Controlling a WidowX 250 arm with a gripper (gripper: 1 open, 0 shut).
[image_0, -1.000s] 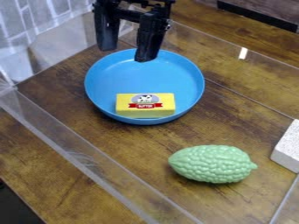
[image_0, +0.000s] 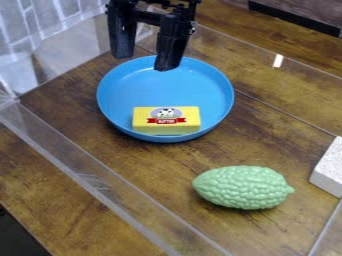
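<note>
A blue round plate (image_0: 163, 86) rests on the wooden surface, with a yellow butter box (image_0: 166, 120) lying inside it toward the front. Above the back of the plate, the black gripper (image_0: 146, 48) stands open, its two fingers apart with nothing seen between them. A green bumpy gourd (image_0: 243, 188) lies in front of the plate, to the right.
A white block (image_0: 329, 168) sits at the right edge. Clear transparent walls run along the left and around the work area. The wooden table (image_0: 80, 170) is bare at the front left and to the right of the plate.
</note>
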